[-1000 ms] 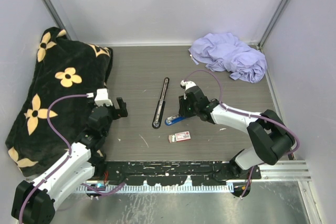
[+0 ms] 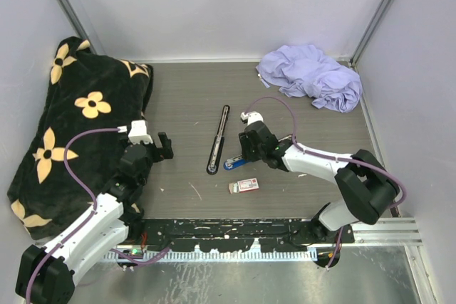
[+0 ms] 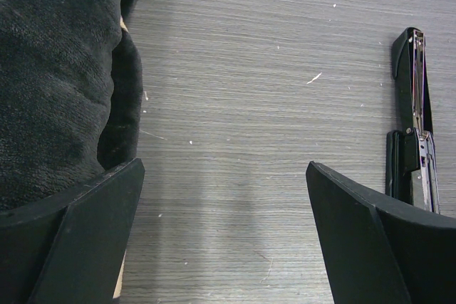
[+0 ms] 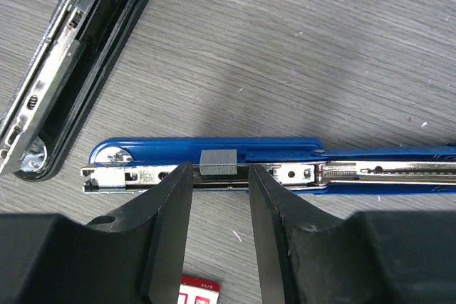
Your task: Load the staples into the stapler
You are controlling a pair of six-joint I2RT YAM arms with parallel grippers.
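The blue stapler (image 4: 157,149) lies opened out on the table. My right gripper is over its channel, fingers shut on a grey strip of staples (image 4: 219,161) at the channel; whether the strip sits inside cannot be told. A black stapler (image 2: 219,137) lies opened to the left of the blue one, also in the left wrist view (image 3: 413,83). A red-and-white box (image 2: 243,185) lies in front of the blue stapler. My left gripper (image 2: 163,146) stands open and empty at the left side of the table.
A black flowered blanket (image 2: 71,140) covers the left side. A lilac cloth (image 2: 310,76) is heaped at the back right. The back middle of the table is clear. Small white scraps lie scattered.
My right gripper has shifted slightly over the blue stapler. The left arm and the objects on the table look unchanged.
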